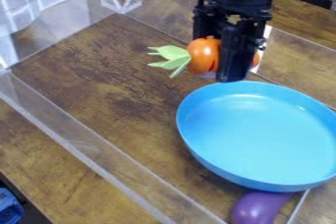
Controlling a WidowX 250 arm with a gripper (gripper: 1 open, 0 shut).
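Observation:
My black gripper (221,59) is at the top centre, shut on an orange carrot (202,53) with pale green leaves (171,59) sticking out to the left. Part of the carrot is hidden behind the fingers. The carrot hangs above the back edge of a blue plate (256,140), which holds nothing that I can see.
A purple eggplant (260,208) lies in front of the plate at the bottom right. A blue object (8,208) sits at the lower left. Clear low walls (92,159) border the wooden board (92,71), which is bare at the left.

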